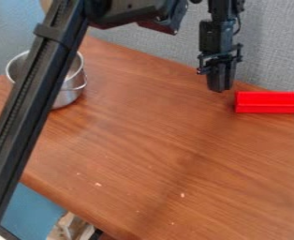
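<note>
A bright red bar-shaped block (270, 102) lies at the right side of the wooden table (175, 169), near the grey back panel. The black gripper (220, 82) hangs near the back of the table, just left of and a little higher in view than the red block, apart from it. Its fingers are small and dark, so their spacing is unclear.
A metal pot (67, 89) stands at the left of the table, partly behind the long black arm beam. A grey fabric panel (271, 42) runs along the back. The middle and front of the table are clear apart from small flecks.
</note>
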